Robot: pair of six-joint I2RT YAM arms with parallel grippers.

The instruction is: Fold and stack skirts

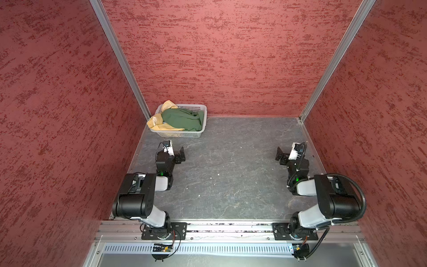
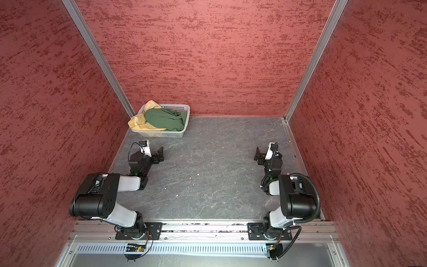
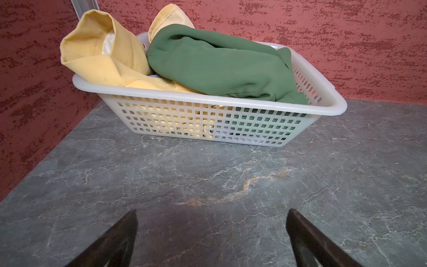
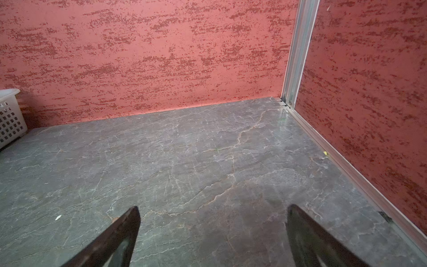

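Note:
A crumpled green garment (image 3: 222, 64) lies on top of a yellow one (image 3: 111, 66) in the white perforated basket (image 3: 178, 118) at the back left. One yellow fold hangs over the basket's left rim. Whether other skirts lie underneath cannot be made out, though something pale shows through the lower holes. My left gripper stands open and empty in front of the basket, apart from it. On the right side of the table, my right gripper is also open, with only bare tabletop between its fingers.
The grey marbled table (image 1: 231, 173) is clear from the basket across to the right arm, apart from small pale specks. Red walls (image 2: 204, 57) close it in at the back and both sides, with a metal rail (image 4: 355, 178) along the right edge.

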